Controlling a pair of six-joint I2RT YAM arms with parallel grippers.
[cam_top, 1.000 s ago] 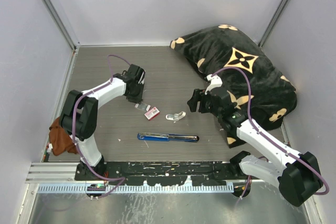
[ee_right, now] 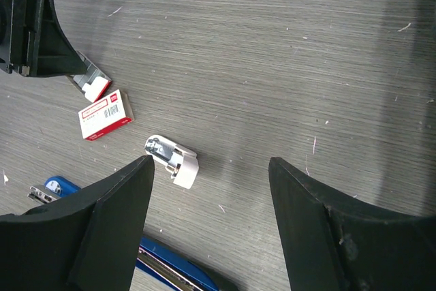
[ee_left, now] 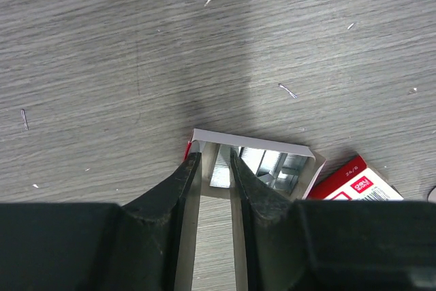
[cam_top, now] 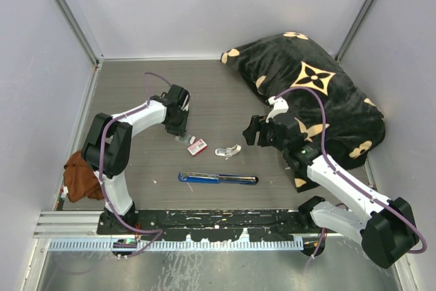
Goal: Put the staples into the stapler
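Note:
A small open box of staples (ee_left: pixel 279 146), its silvery strips lying inside, sits under my left gripper. The fingers are part open over the box's left portion; a strip (ee_left: pixel 222 167) shows in the gap between them, and I cannot tell whether they touch it. The stapler (cam_top: pixel 218 178), blue and opened out, lies toward the front of the table; part of it shows in the right wrist view. My right gripper stands open above the table, nothing between its fingers.
A red and white box lid (cam_top: pixel 197 147) lies beside the staple box. A white and silver staple remover (cam_top: pixel 228 150) sits right of it. Several loose staples are scattered about. A dark cushion (cam_top: pixel 306 86) fills the back right, and a brown cloth (cam_top: pixel 83 176) lies at left.
My left gripper has shifted slightly to the right and toward the front, closer over the staple box. The right arm and the stapler have not moved.

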